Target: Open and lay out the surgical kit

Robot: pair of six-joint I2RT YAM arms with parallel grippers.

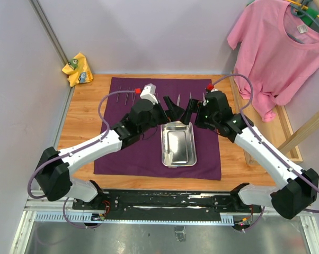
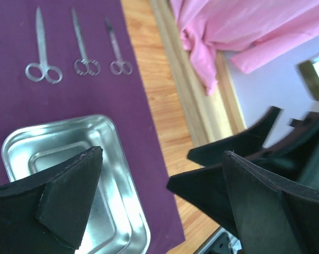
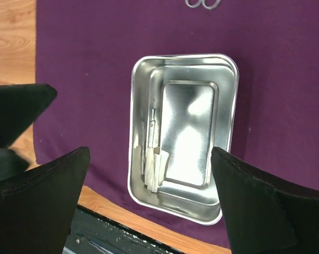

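A dark purple cloth (image 1: 130,163) lies spread on the wooden table, bearing the metal tray (image 1: 193,151). Inside the tray, along one side, lie a scalpel-like handle (image 3: 151,128) and a short pale piece (image 3: 162,165). Three scissors lie in a row beyond the tray: a large pair (image 2: 41,50), a middle pair (image 2: 80,42) and a small pair (image 2: 114,45). My left gripper (image 1: 171,110) is open above the tray's far side, nothing between its fingers. Close beside it, my right gripper (image 1: 190,112) is open and empty too. Both partly cover the scissors from above.
Several thin tools (image 1: 118,94) lie at the cloth's far left. A yellow bag (image 1: 79,70) stands in the back left corner. On the right, a pink shirt (image 1: 276,53) hangs over a wooden rack (image 1: 284,132). The cloth's front left is bare.
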